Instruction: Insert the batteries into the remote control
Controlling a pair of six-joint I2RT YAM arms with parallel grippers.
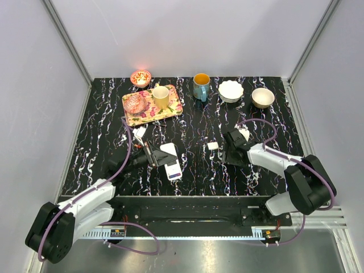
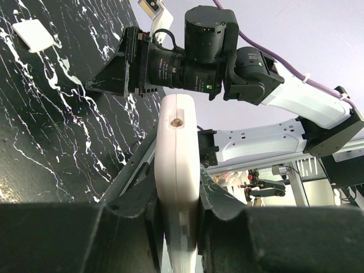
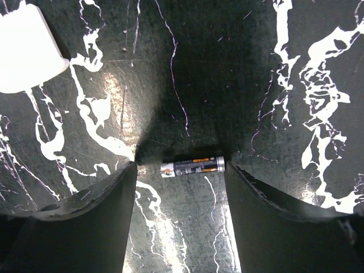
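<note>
The white remote control (image 1: 172, 161) is held by my left gripper (image 1: 161, 156), its fingers shut around the middle. In the left wrist view the remote (image 2: 178, 142) stands edge-on between the dark fingers. A small battery (image 3: 192, 166) with a patterned wrapper lies on the black marbled table in the right wrist view. My right gripper is part open around it, one finger at each end of the battery; whether both fingers touch it I cannot tell. From the top, the right gripper (image 1: 226, 158) hides the battery. A white cover-like piece (image 1: 212, 146) lies between the arms.
A floral tray (image 1: 131, 120) with a cream cup (image 1: 161, 97) stands at the back left. Along the back are a blue mug (image 1: 201, 87), a white bowl (image 1: 230, 91) and a cream bowl (image 1: 263, 98). The table's centre is mostly clear.
</note>
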